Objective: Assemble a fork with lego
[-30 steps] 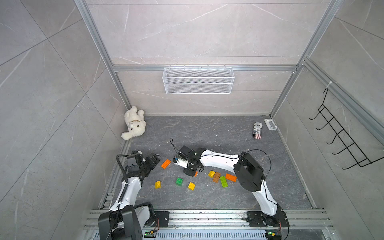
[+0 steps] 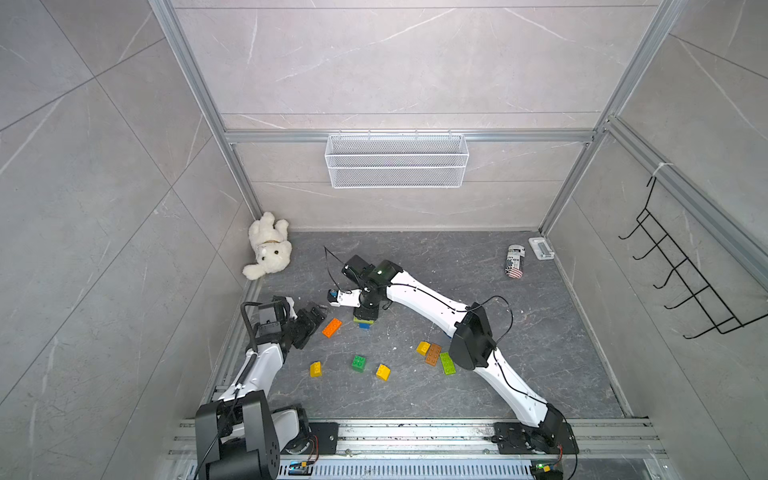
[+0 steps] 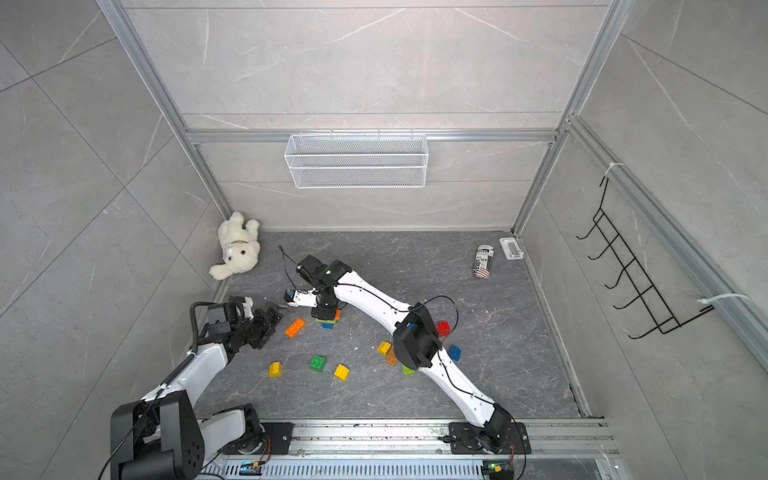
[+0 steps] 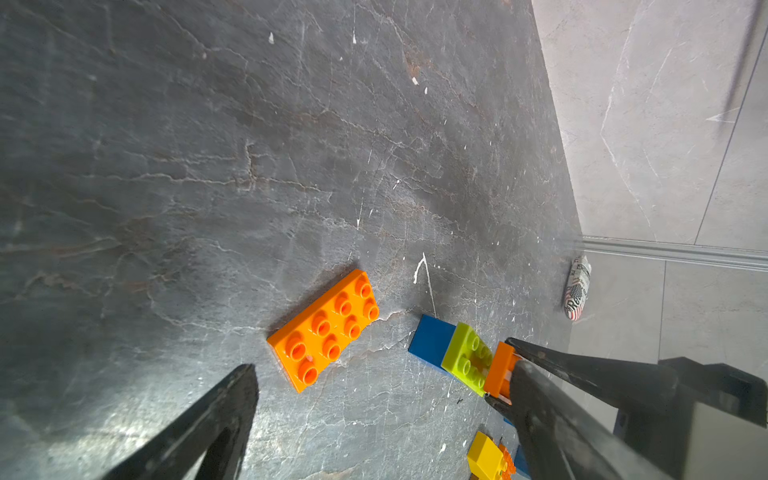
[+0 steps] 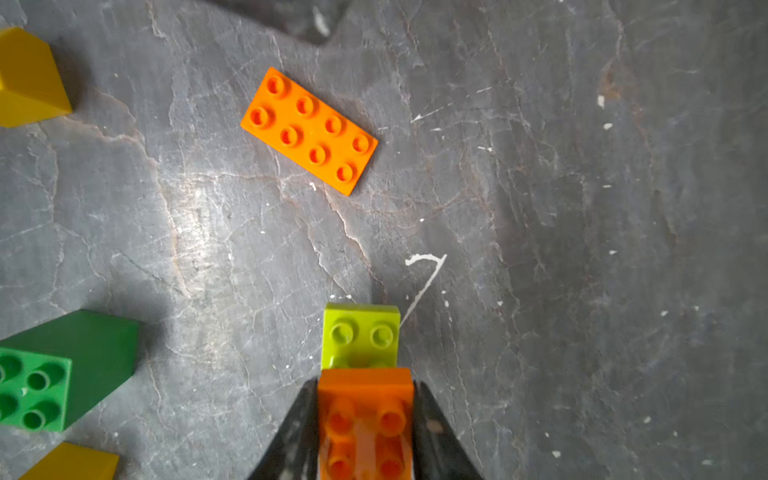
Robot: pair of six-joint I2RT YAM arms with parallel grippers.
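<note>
An orange brick (image 5: pixel 364 384) sits between the fingers of my right gripper, directly over a lime-green brick (image 4: pixel 465 356) that stands on a blue brick (image 4: pixel 432 340); whether the orange touches the lime I cannot tell. My left gripper stands open at the left, empty, near a flat orange eight-stud brick (image 4: pixel 324 328) lying on the floor.
A green brick (image 2: pixel 359 362), several yellow (image 2: pixel 383 372), brown and lime-green bricks lie toward the front and right. A white teddy (image 2: pixel 268 246) lies back left; a can (image 2: pixel 514 261) back right. The back middle floor is clear.
The right arm has swung toward the back and left, carrying the orange brick from among the front bricks to over the lime and blue stack. The left arm has barely moved.
</note>
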